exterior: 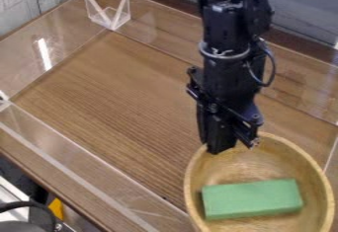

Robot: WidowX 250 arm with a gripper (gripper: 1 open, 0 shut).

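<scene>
My black gripper (224, 127) hangs in the middle right of the view, its fingertips just over the back left rim of a tan oval bowl (310, 182). A green rectangular block (250, 198) lies inside the bowl's lower part. Whether the fingers are open or shut, or hold the rim, is hard to tell.
A wooden floor (113, 108) fills the tray area, clear on the left. Transparent walls edge it. A small clear plastic piece (109, 9) sits at the back left. Dark cables show at bottom left.
</scene>
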